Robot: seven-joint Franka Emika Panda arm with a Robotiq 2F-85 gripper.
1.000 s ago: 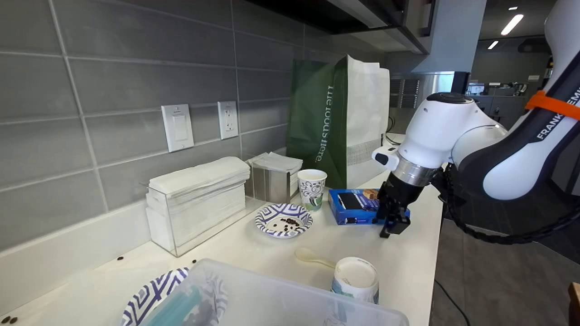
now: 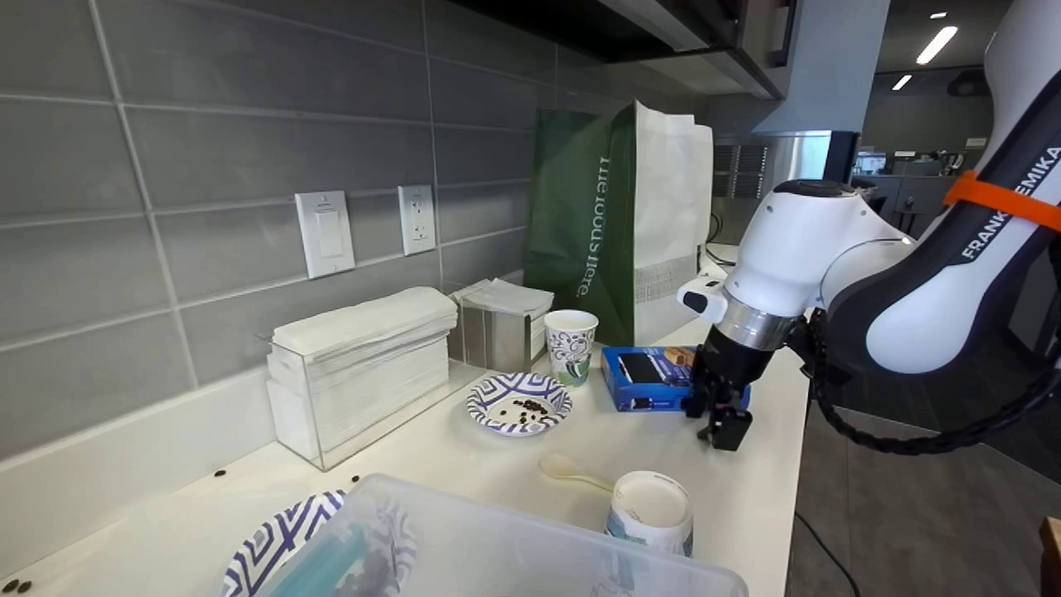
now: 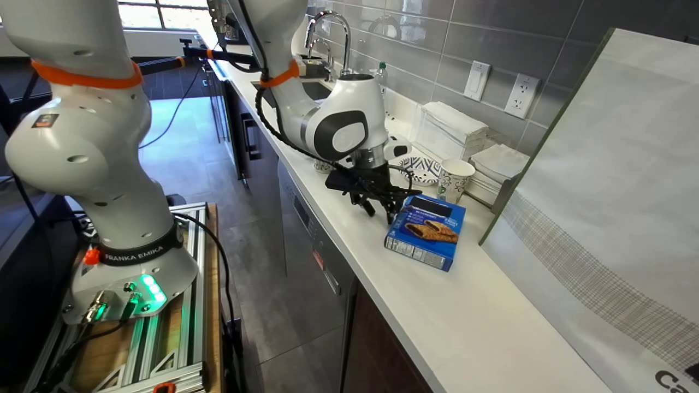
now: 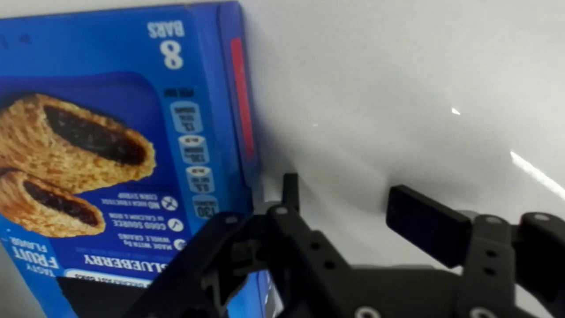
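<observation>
A blue box of blueberry bars (image 3: 426, 229) lies flat on the white counter, its printed face up. My gripper hangs low beside the box, fingers pointing down. In the wrist view the fingers stand part open, with only bare counter between them. One finger (image 4: 291, 191) is right by the box's side edge; whether it touches cannot be told. The other finger (image 4: 423, 222) stands away from the box over the counter. Exterior view 1 has the gripper (image 2: 718, 428) partly in front of the box (image 2: 637, 393).
A paper cup (image 2: 571, 348), a patterned bowl holding dark beans (image 2: 485, 413) and napkin holders stand along the wall. Nearer are a spoon (image 2: 562, 468), a tub (image 2: 651, 502) and a clear plastic bin (image 2: 477, 527). A tall paper bag (image 2: 676, 199) rises behind the box.
The gripper has moved slightly lower, and its fingers look a little closer together. The box and the other things stay where they were.
</observation>
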